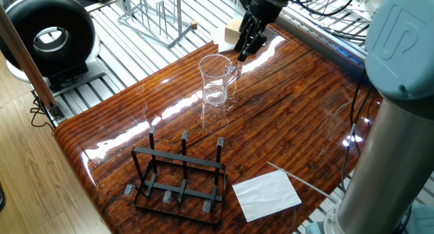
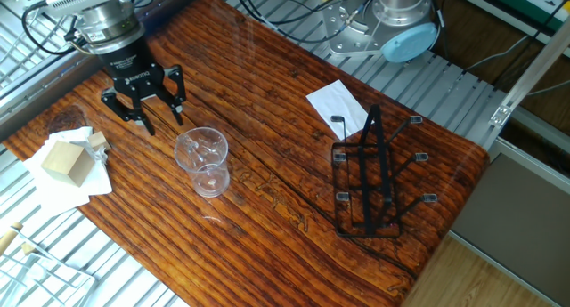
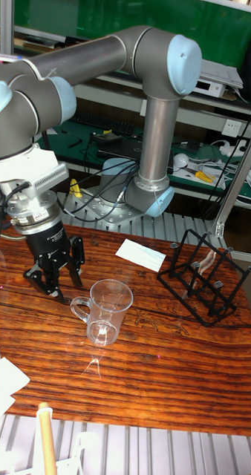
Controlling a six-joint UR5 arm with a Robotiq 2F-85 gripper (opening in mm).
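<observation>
A clear glass mug (image 1: 215,85) stands upright on the glossy brown wooden table, its handle turned toward my gripper. In the second exterior view my gripper (image 2: 166,129) hangs beside the mug (image 2: 210,175), fingers spread apart and nothing between them. The third exterior view has the gripper (image 3: 69,299) just left of the mug (image 3: 109,311), near its handle; whether a finger touches the handle cannot be told there. A black wire rack (image 1: 180,181) with several upright prongs sits on the table, well away from the mug.
A white sheet (image 1: 267,195) lies beside the rack. A wooden block (image 2: 69,163) rests on white paper at the table's edge. Bare table lies between mug and rack.
</observation>
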